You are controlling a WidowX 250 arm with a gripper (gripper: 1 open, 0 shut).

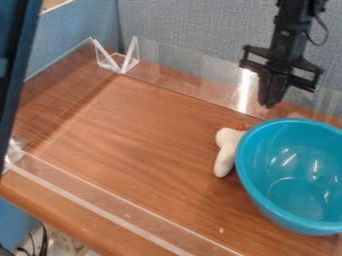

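Observation:
A large teal bowl (291,185) fills the right side of the wooden table. A cream-coloured soft object (225,155) lies against the bowl's left side, partly hidden by it. My black gripper (270,95) hangs above and behind the bowl, near the back edge of the table, pointing down; it looks shut, with nothing visible between its fingers.
Clear plastic walls line the table, with a white bracket (118,60) at the back left corner. Part of my own dark arm (11,60) crosses the left edge of the view. The middle and left of the table are clear.

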